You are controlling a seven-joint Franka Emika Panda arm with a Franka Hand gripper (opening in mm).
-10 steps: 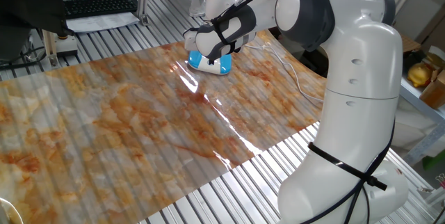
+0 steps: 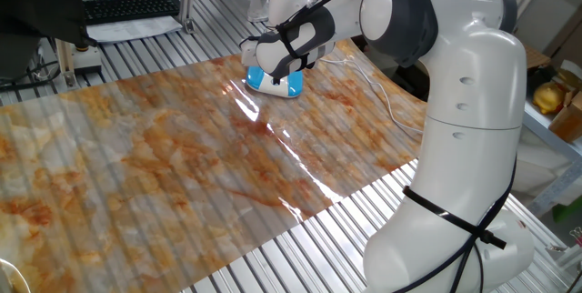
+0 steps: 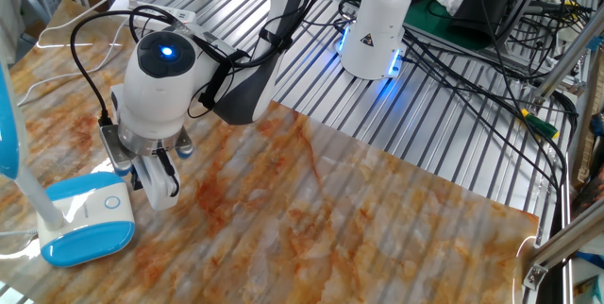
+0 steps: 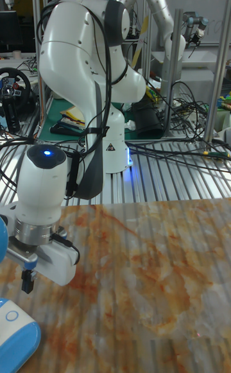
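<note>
A desk lamp with a white and blue base [image 3: 87, 211] stands on the marbled sheet [image 3: 321, 219], and its stem rises at the left edge of the second exterior view. My gripper [image 4: 27, 281] hangs beside the lamp, above the sheet. Its dark fingertips show in the third exterior view, just over the far side of the lamp base [image 4: 15, 332]. Whether they touch the lamp is not clear. The hand's housing mostly covers the fingers in the second exterior view, so whether the gripper is open or shut is hidden. In the first exterior view, the arm hides the gripper and part of the lamp base [image 2: 277, 85].
Most of the marbled sheet is bare, with wide free room away from the lamp. A white cable [image 2: 380, 91] runs over the sheet behind the lamp. A keyboard [image 2: 132, 8] lies beyond the ribbed metal table [image 2: 218, 22]. My own arm's base [image 3: 373, 44] shows in the second exterior view.
</note>
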